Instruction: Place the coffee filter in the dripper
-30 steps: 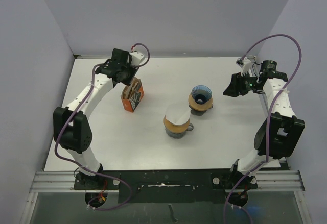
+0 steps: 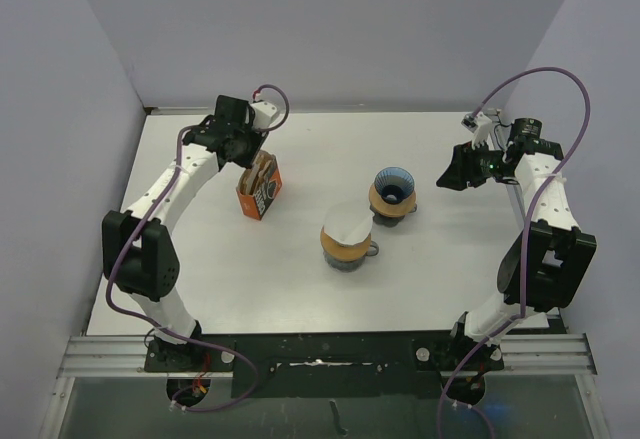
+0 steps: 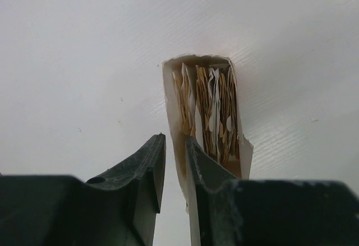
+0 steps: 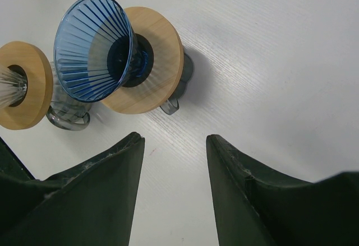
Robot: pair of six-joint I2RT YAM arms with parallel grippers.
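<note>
An orange box (image 2: pixel 258 191) on the left of the table holds upright brown and white paper filters (image 3: pixel 216 108), seen from above in the left wrist view. My left gripper is at the box's near end, its fingers a narrow gap apart. The box's left wall shows through that gap; whether the fingers straddle it or hover above, I cannot tell. No filter is visibly held. The blue ribbed dripper (image 4: pixel 92 47) with its wooden collar (image 4: pixel 162 50) stands upright on a glass server. To its right, my right gripper is open and empty.
A second dripper (image 2: pixel 348 226), pale on top with a wooden collar (image 4: pixel 39 83), stands on its own glass server (image 2: pixel 345 263) to the front left of the blue one. Bare white table (image 2: pixel 240 269) lies between the box and the servers, and along the front.
My left gripper has shifted very slightly to the left over the box. The right arm, the box and both drippers have stayed in place.
</note>
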